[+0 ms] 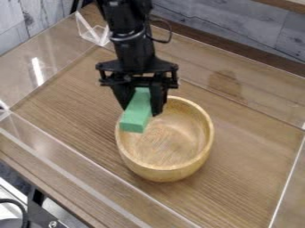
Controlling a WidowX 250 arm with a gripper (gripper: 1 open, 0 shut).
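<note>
My black gripper [139, 96] hangs at the upper middle, shut on a green object [136, 118], which is held upright over the left part of a round tan bowl [179, 147]. The object's top is hidden by the fingers. Whether its lower end touches the bowl is not clear.
The bowl stands on a wooden table [66, 120]. Free surface lies to the left and right of the bowl. A raised wooden edge runs along the back, and a dark cable shows at the lower left corner.
</note>
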